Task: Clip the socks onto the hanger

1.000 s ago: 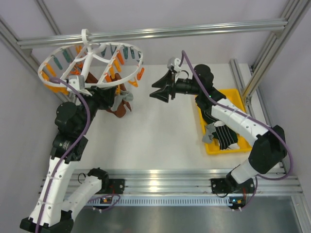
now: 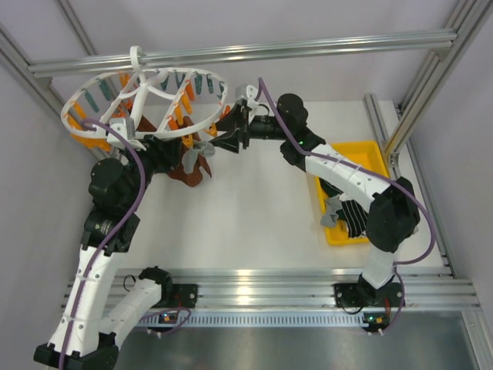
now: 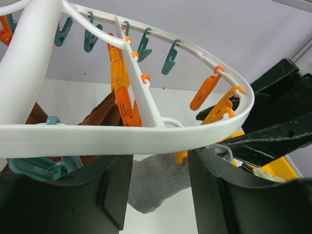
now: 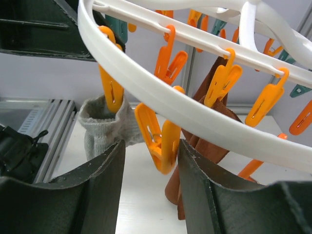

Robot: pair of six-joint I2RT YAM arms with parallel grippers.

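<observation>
The white ring hanger [image 2: 158, 58] hangs from the metal rail, with orange and green clips around it. A grey sock [image 4: 100, 124] dangles from a yellow-orange clip [image 4: 111, 87] on its rim; brown socks [image 4: 209, 148] hang further along. At the near rim, my left gripper is open, with no sock between its fingers and the grey sock seen beyond them. My right gripper stands part open at the hanger's right side. An orange clip [image 4: 165, 144] is between its fingers, close to the right-hand one; whether they touch is unclear.
A yellow bin [image 2: 362, 154] at the right holds grey, striped and dark socks. The table [image 2: 250, 208] between bin and hanger is bare. Both grippers are close together at the rim, with the metal rail [image 2: 308, 50] above.
From the right, my right gripper has moved left up to the hanger's rim, its fingers now near the clips. My left arm has barely moved. The grey sock has shifted slightly.
</observation>
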